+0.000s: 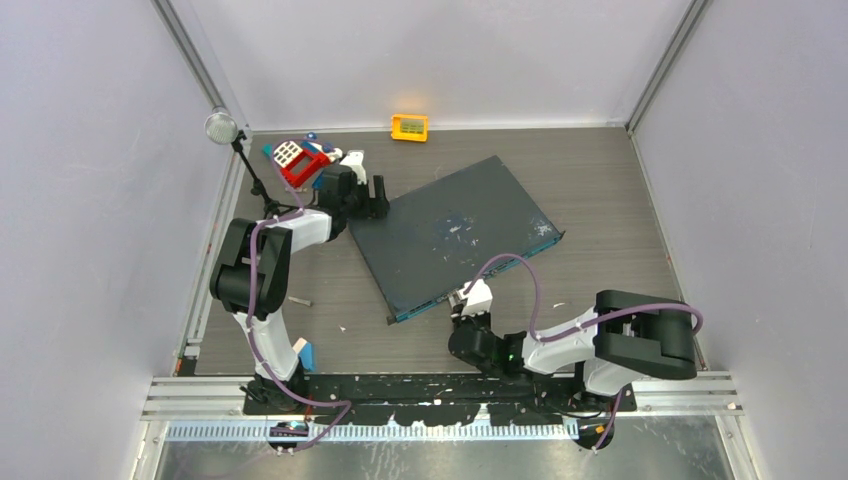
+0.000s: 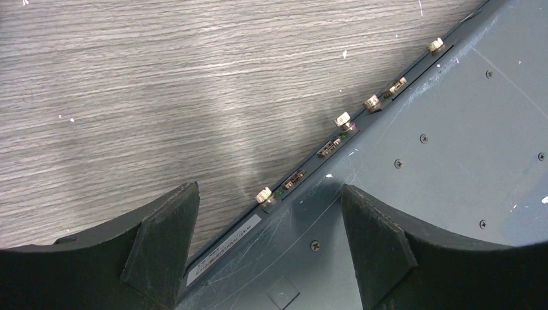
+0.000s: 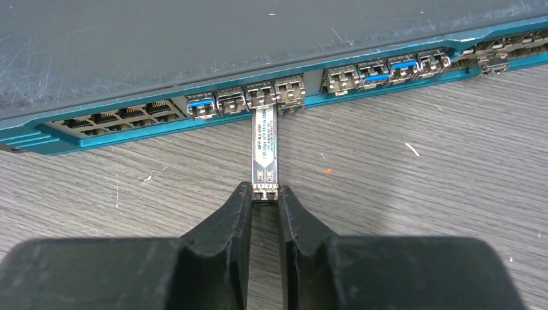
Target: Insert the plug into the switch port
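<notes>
The switch lies tilted on the floor. Its front row of ports faces my right gripper. That gripper is shut on the outer end of a silver SFP plug. The plug's far end meets one of the ports; how deep it sits is unclear. My left gripper is open above the switch's far left edge, with nothing between its fingers.
Toy pieces and a stand with a round head are at the back left. A yellow box is by the back wall. Floor is clear right of the switch.
</notes>
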